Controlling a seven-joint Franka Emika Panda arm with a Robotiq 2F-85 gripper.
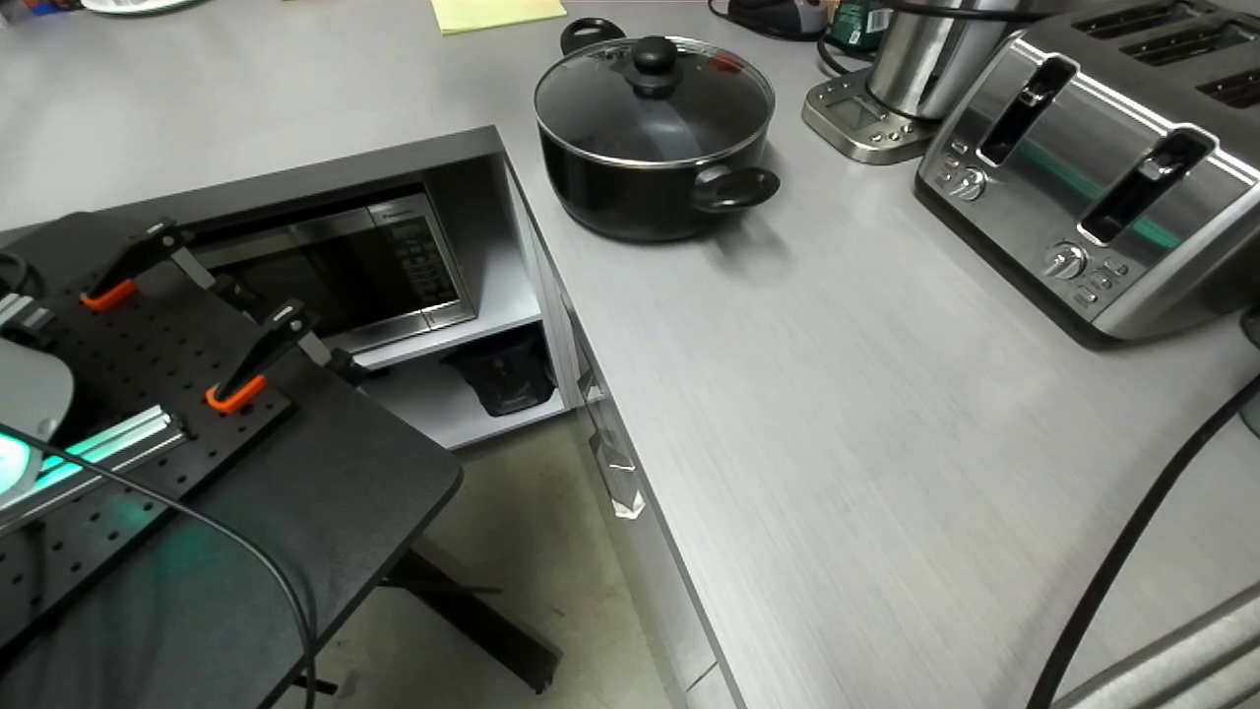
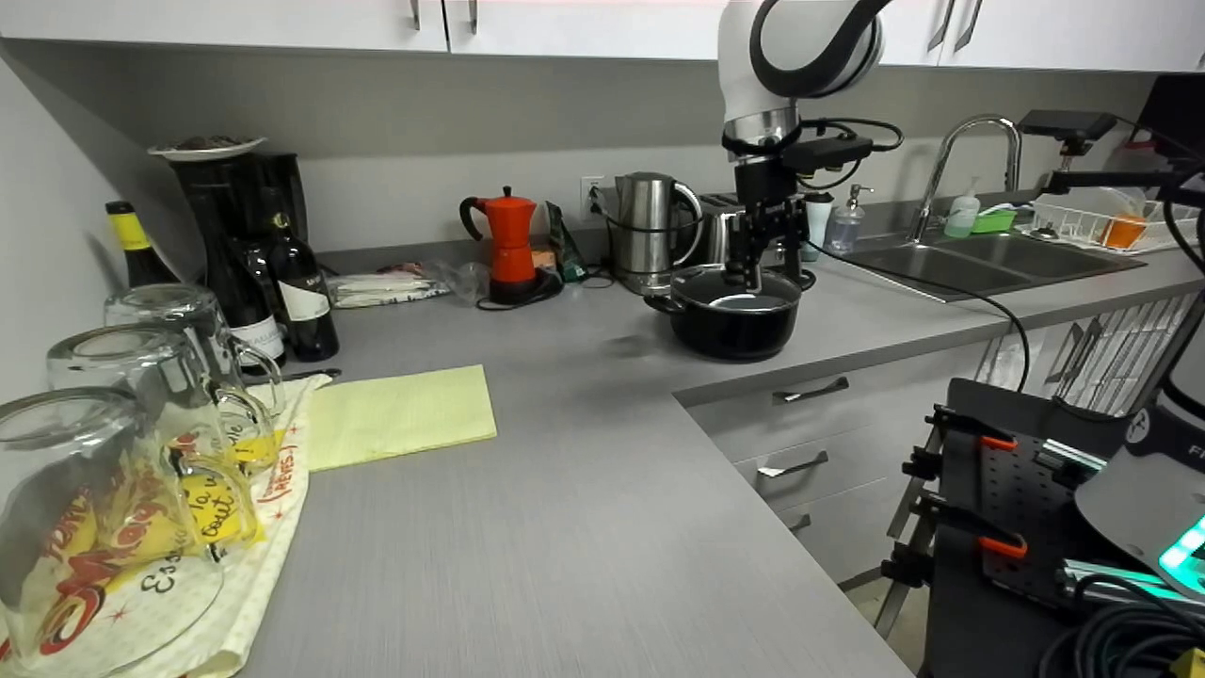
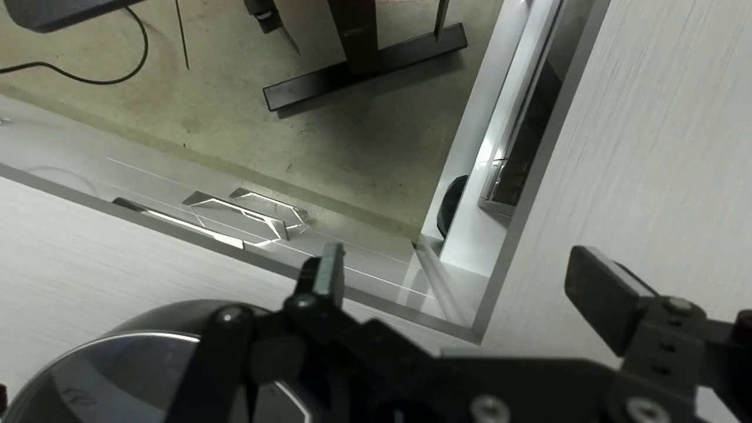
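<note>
A black pot (image 1: pixel 661 195) stands on the grey counter, covered by a glass lid (image 1: pixel 591 106) with a round black knob (image 1: pixel 653 63). In exterior view 2 my gripper (image 2: pixel 767 271) points down and overlaps the pot and part of its lid; the height between them is hard to judge. The wrist view has my gripper open, with wide-spread fingers and nothing between them. At its lower left shows part of the lid (image 3: pixel 91 384), partly hidden behind the gripper's body. Exterior view 1 does not show the gripper.
A toaster (image 1: pixel 1099 177) and a steel kettle (image 2: pixel 650 226) stand near the pot. Glass mugs (image 2: pixel 102 508) rest on a cloth beside a yellow sheet (image 2: pixel 401 418). Bare counter lies in front of the toaster. The counter's inner corner drops to the floor.
</note>
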